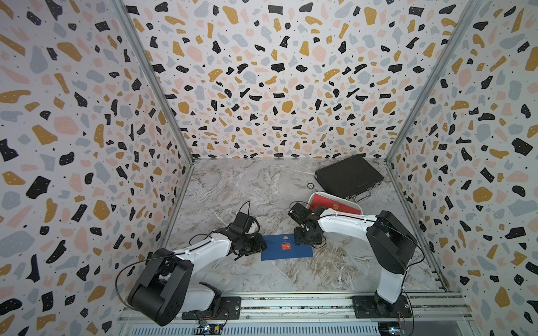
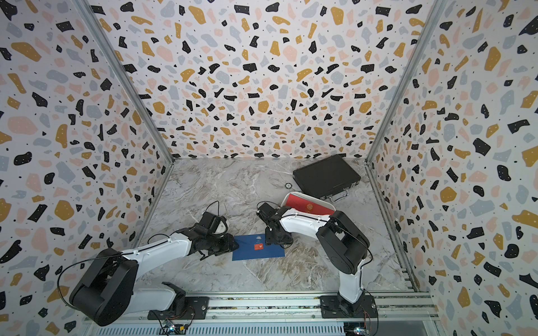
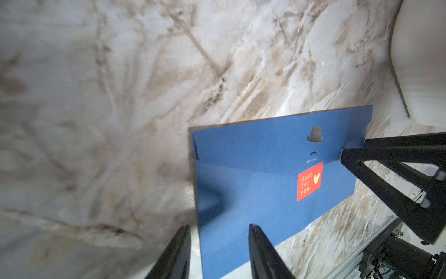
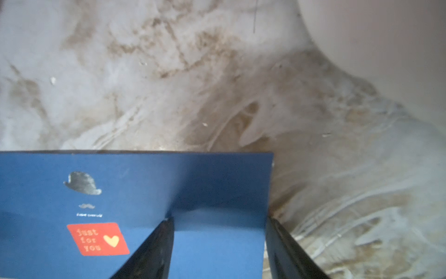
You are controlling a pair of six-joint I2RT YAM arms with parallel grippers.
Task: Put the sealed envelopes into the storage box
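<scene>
A blue envelope (image 3: 260, 186) with a red "just for you" sticker (image 3: 309, 181) lies flat on the marble table. Over its left edge stands my left gripper, part open, one finger on each side of that edge in the left wrist view. At the opposite end my right gripper is open, its fingers spanning the right edge from above. Behind the right arm sits a white-rimmed storage box (image 1: 358, 212) with a red envelope (image 1: 330, 202) in it; the arm covers its front part.
A closed black case (image 1: 350, 175) lies at the back right, beyond the box. Left of it is a small round dark object (image 1: 310, 185). The back left and middle of the table are bare.
</scene>
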